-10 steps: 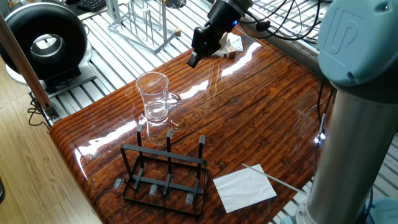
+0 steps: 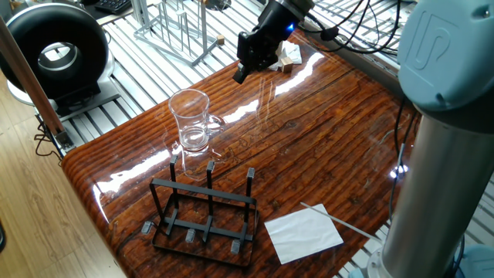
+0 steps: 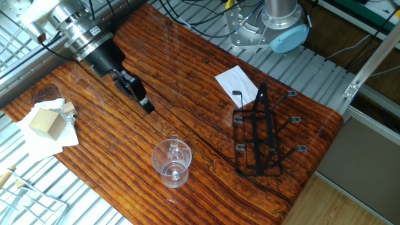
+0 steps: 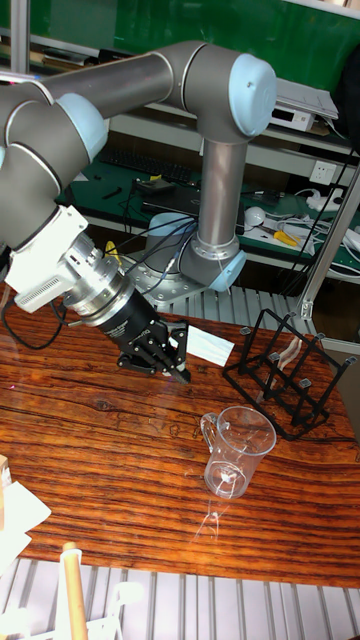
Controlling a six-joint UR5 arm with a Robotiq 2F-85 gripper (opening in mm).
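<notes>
A clear glass mug [image 2: 191, 123] stands upright on the wooden table, its handle on the side towards my gripper in exterior view 3. My gripper [image 3: 147, 105] hangs above the table, apart from the mug [image 3: 173, 164], pointing down at a slant. Its fingertips come together at one tip in exterior view 3, and nothing shows between them. A black wire rack [image 2: 204, 224] with upright prongs sits near the table's end, a short way from the mug. None of its prongs carries anything.
White paper [image 2: 303, 233] lies beside the rack. Wooden blocks [image 3: 48, 124] rest on another white sheet at the opposite table end. A light wire rack [image 2: 179, 35] stands off the table. Bare tabletop lies between gripper and mug.
My gripper has shifted only very slightly. The mug, rack and paper have not moved.
</notes>
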